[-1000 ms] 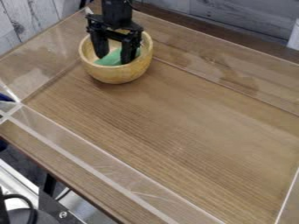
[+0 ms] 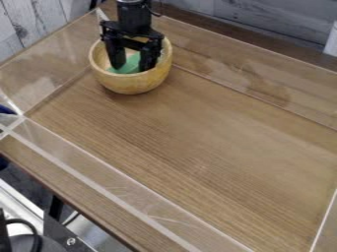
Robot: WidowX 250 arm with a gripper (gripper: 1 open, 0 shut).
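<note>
A light wooden bowl (image 2: 130,80) sits on the wooden table near the back left, with a green object (image 2: 126,65) inside it. The black gripper (image 2: 132,49) reaches down from the top into the bowl, over and around the green object. Its fingers are dark and small, and I cannot tell whether they hold it.
The wooden table (image 2: 211,148) is clear across the middle, front and right. A pale wall panel stands at the top right corner. Clear tape strips and dark cables lie along the left edge and lower left.
The gripper has shifted slightly within the bowl, and the green object appears a little differently covered by it. The bowl stays about where it was.
</note>
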